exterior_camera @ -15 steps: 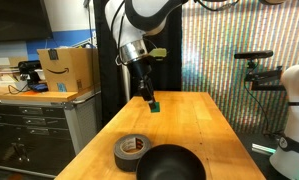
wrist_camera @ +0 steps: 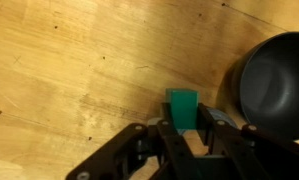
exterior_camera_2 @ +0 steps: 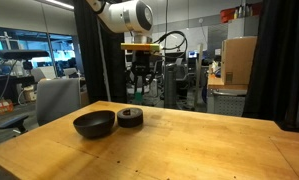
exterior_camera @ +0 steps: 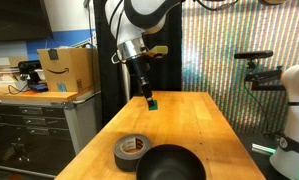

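Note:
A small green block (wrist_camera: 183,107) is held at the fingertips of my gripper, which is shut on it. In exterior view 1 the block (exterior_camera: 152,104) hangs in the air above the wooden table, beyond the tape roll and bowl, with the gripper (exterior_camera: 149,99) pointing down. A black bowl (exterior_camera: 170,164) rests at the table's near end; the wrist view has the bowl (wrist_camera: 279,85) on the right. A dark tape roll (exterior_camera: 131,146) lies beside the bowl; in the wrist view the block and fingers largely cover it.
Wide stretches of the wooden table (exterior_camera_2: 199,145) are bare. A cardboard box (exterior_camera: 69,69) stands on a separate cabinet at the left. An office chair (exterior_camera_2: 58,97) is beside the table.
In exterior view 1 the arm and the held block are almost where they were about a second ago. Bowl and tape roll have not moved.

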